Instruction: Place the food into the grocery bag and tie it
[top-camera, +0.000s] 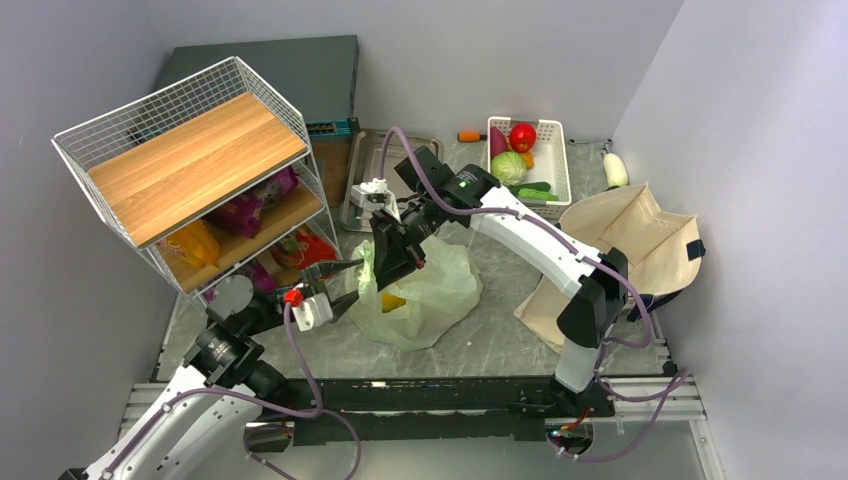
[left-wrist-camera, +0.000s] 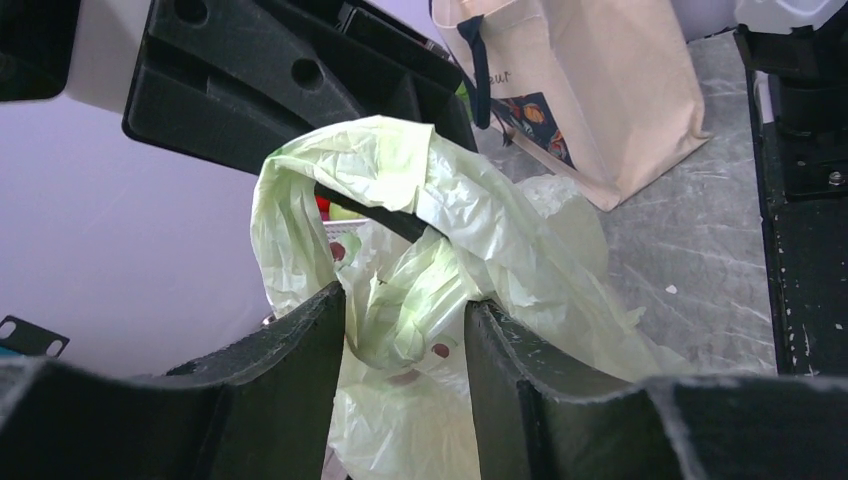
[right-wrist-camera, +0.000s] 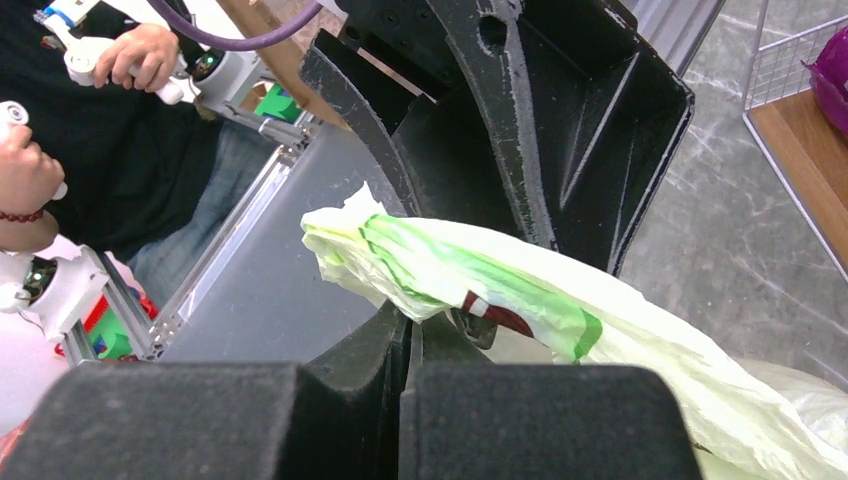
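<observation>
The pale green grocery bag lies on the counter with something yellow inside. Its twisted handle strip wraps over the fingers of my right gripper, which are shut; nothing shows clearly between them. My left gripper is part open, one fingertip on either side of the bunched end of that strip. From the right wrist view, the strip runs across just beyond the shut fingers, with the left gripper's dark fingers close behind. Whether the left fingers touch the plastic I cannot tell.
A wire rack with bagged goods stands to the left. Behind the bag lies a metal tray. At the back right are a white vegetable basket and a beige tote. Grey counter is free in front of the bag.
</observation>
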